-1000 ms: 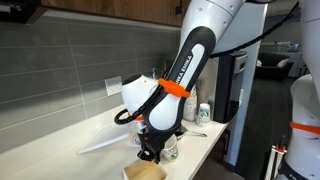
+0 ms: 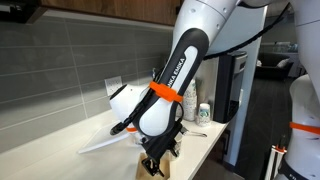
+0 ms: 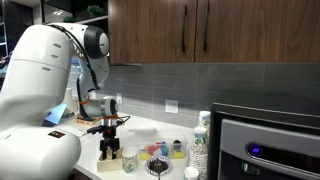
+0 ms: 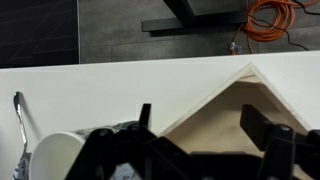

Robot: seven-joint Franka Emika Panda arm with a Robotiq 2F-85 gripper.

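My gripper stands with its fingers apart, and nothing shows gripped between them. In the wrist view, one corner of a light wooden box [image 4: 215, 100] lies beneath and between the fingers. A patterned white mug [image 4: 62, 157] lies left of the left finger, beside the box. In exterior view 1 the gripper hangs low over the box [image 2: 146, 174], partly covering it. Exterior view 2 shows the box [image 3: 110, 165] under the gripper, with the mug [image 3: 130, 158] beside it. Whether the fingers touch the box cannot be told.
A metal spoon [image 4: 20, 120] lies past the mug. The counter edge [image 4: 200, 58] runs near the box, with floor beyond. A dark rack [image 3: 159, 165], a white cup [image 3: 191, 173] and a clear container [image 3: 155, 141] stand farther along the counter.
My gripper has come down toward the box in exterior view 1. It now hides more of the box and of the mug behind it.
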